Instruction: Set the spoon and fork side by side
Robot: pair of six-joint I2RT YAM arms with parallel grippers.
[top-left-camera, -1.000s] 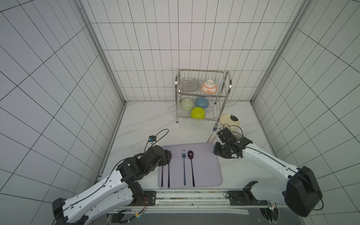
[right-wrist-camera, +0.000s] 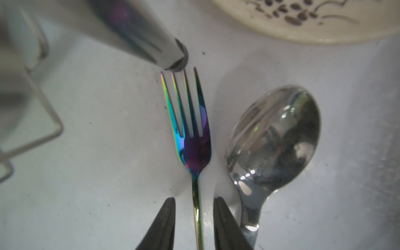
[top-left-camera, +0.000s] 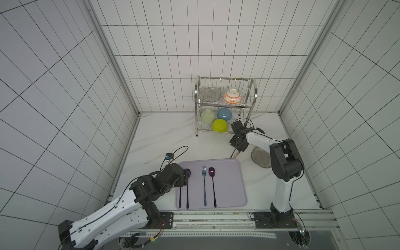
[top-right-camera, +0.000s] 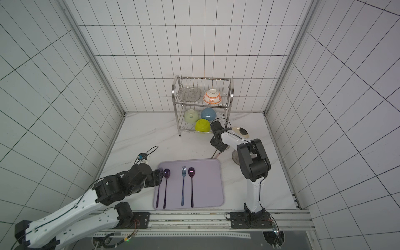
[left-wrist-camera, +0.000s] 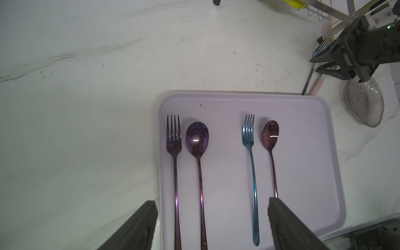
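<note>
My right gripper hangs part open over the handle of a rainbow fork (right-wrist-camera: 193,150) beside a silver spoon (right-wrist-camera: 273,137), on the counter near the rack's foot. My left gripper is open above the lilac tray's (left-wrist-camera: 308,166) left part. On the tray lie a purple fork (left-wrist-camera: 174,145) beside a purple spoon (left-wrist-camera: 198,139), and a blue fork (left-wrist-camera: 248,139) beside a reddish spoon (left-wrist-camera: 270,131).
A steel dish rack (top-left-camera: 225,104) with bowls stands at the back. A patterned cream plate (right-wrist-camera: 316,23) and a round mesh dish (left-wrist-camera: 363,102) lie at the right. The counter's left side is clear.
My right gripper has moved back and leftward, from beside the tray's far right corner to the cutlery at the rack's foot. The left arm has shifted only slightly.
</note>
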